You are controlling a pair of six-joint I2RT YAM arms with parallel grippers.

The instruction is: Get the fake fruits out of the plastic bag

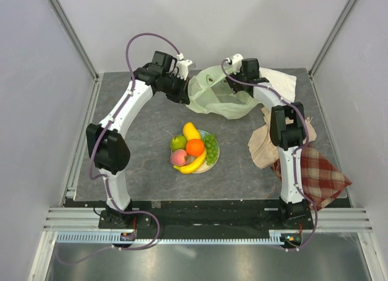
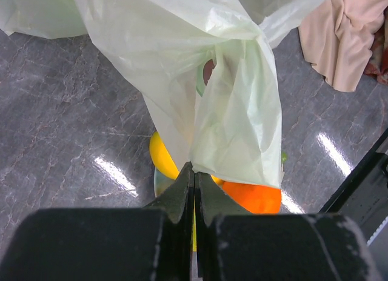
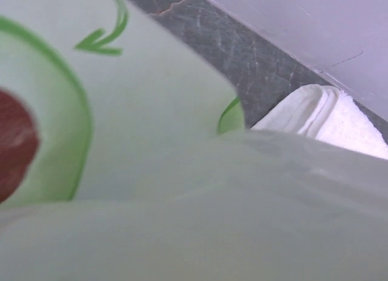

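Observation:
A pale green plastic bag [image 1: 221,105] is spread open at the back of the table. My left gripper is shut on its edge, with the bag hanging from the tips. My right gripper [image 1: 233,78] is at the bag's far right side, reaching into it; the plastic fills the right wrist view and hides the fingers, so their state cannot be seen. In front, a plate [image 1: 212,163] holds a yellow mango [image 1: 191,131], green apple [image 1: 178,143], orange [image 1: 194,147], peach [image 1: 178,158], grapes [image 1: 211,148] and banana [image 1: 191,167].
A white towel [image 1: 282,84] lies at the back right, with beige cloth [image 1: 262,149] and a checked cloth [image 1: 318,178] down the right side. The left and front-centre table is clear apart from the plate.

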